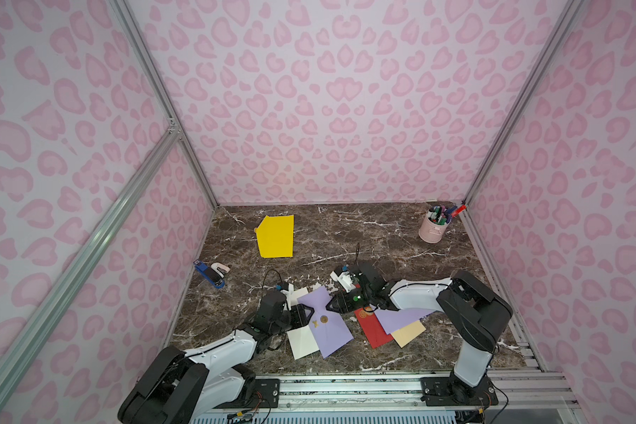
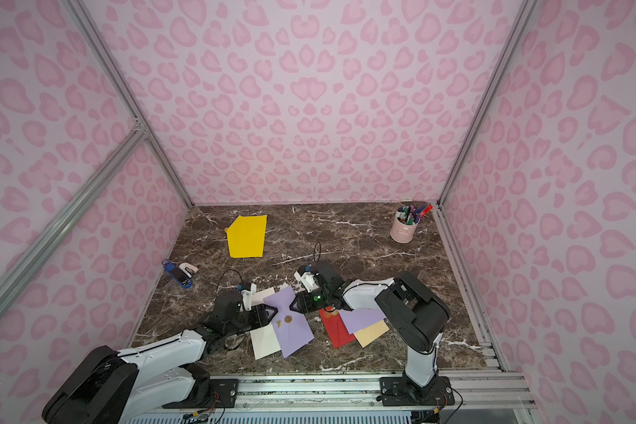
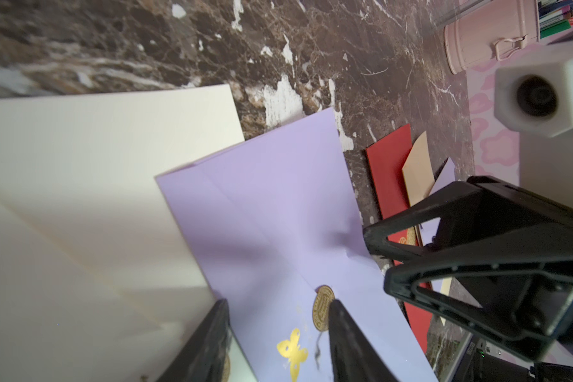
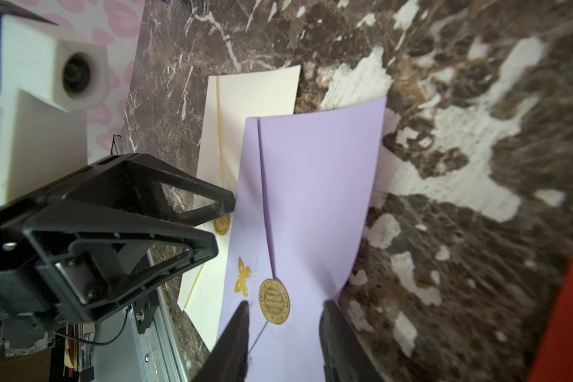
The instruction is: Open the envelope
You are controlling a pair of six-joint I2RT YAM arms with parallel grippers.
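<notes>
A lilac envelope (image 1: 332, 337) with a gold seal (image 4: 274, 301) and a gold butterfly (image 4: 242, 277) lies partly over a cream envelope (image 1: 302, 344). Its flap runs under the seal. At its left edge stands my left gripper, fingers apart, tips low over the paper. My right gripper is at the right edge, fingers also apart; the lilac edge curls up close to its right fingertip. Both grippers look only part open. Whether paper sits between either pair of fingers cannot be made out.
To the right lie a red envelope (image 1: 376, 332), a tan one (image 1: 408, 333) and another lilac one (image 1: 402, 319). A yellow sheet (image 1: 276, 236), a blue stapler-like tool (image 1: 210, 274) and a pink pen cup (image 1: 432, 229) stand farther off. The table's middle back is free.
</notes>
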